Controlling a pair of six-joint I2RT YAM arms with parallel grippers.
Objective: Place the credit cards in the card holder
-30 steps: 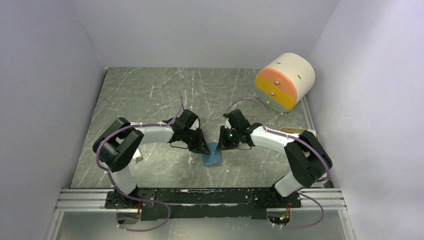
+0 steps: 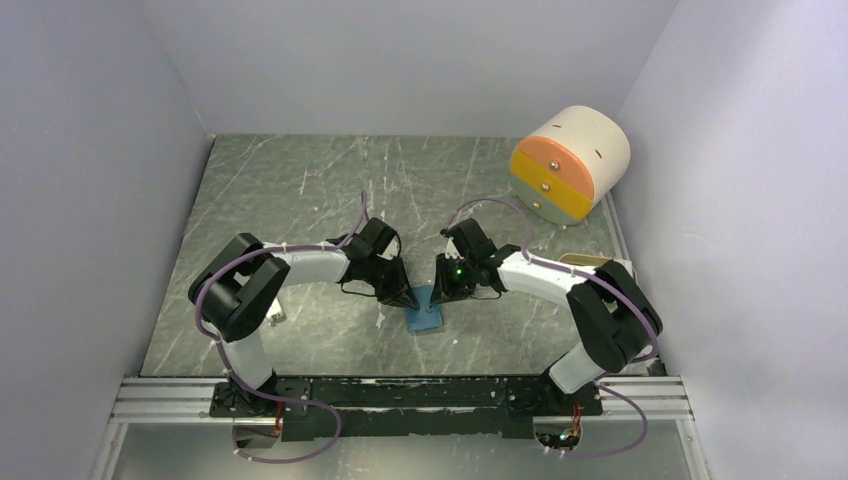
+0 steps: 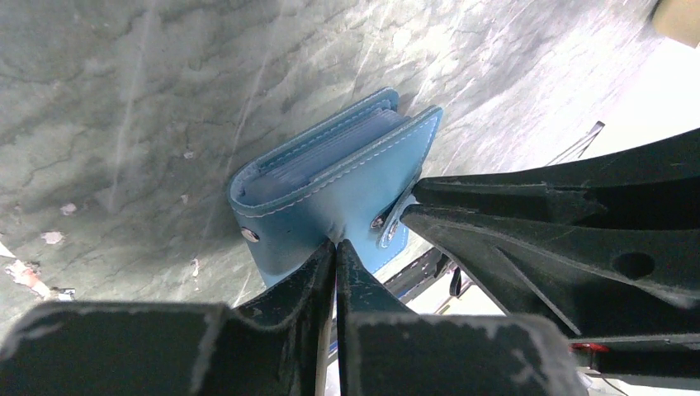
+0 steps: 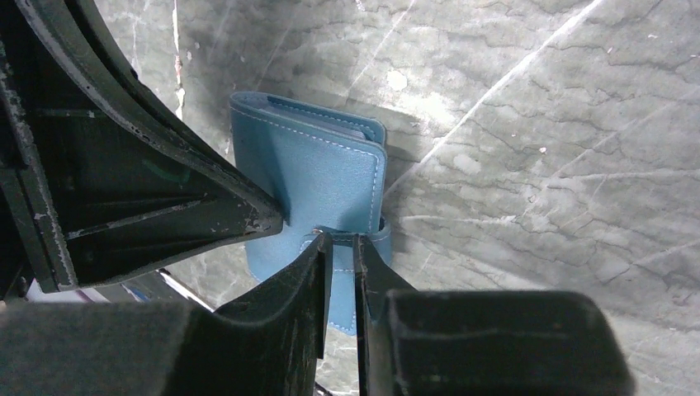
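The blue card holder is on the table between my two grippers, strap across it and clear sleeves showing along its open edge. No separate credit card can be made out. My left gripper is shut on the card holder's front face, its tips close together where the leather creases. My right gripper stands narrowly open at the snap strap, with blue strap showing in the gap between its fingers.
A drum-shaped chest with coloured drawers stands at the back right. A small white object lies behind the left arm, and a tan tray is partly hidden by the right arm. The back left of the table is otherwise clear.
My right gripper has shifted slightly left over the card holder. The left arm and the holder look almost unmoved.
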